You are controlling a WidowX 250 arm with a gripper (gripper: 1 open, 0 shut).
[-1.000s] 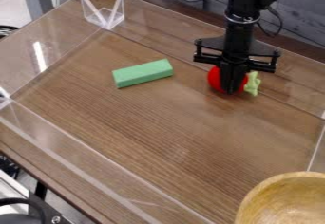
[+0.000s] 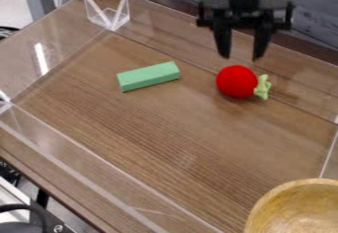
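My gripper (image 2: pixel 243 24) is raised at the top centre-right, its black fingers blurred and standing apart, with nothing seen between them. Below it a red ball-shaped object (image 2: pixel 236 79) rests on the wooden table (image 2: pixel 172 158), with a small pale green piece (image 2: pixel 263 87) against its right side. A green rectangular block (image 2: pixel 148 76) lies to the left of the red object.
A clear wire or plastic holder (image 2: pixel 107 10) stands at the back left. A yellow bowl (image 2: pixel 294 212) sits at the front right corner. The table's left edge shows, with cables beyond it. The middle and front of the table are otherwise clear.
My gripper has risen away from the red object, which it was over a second ago. The red object and the green block stay on the table.
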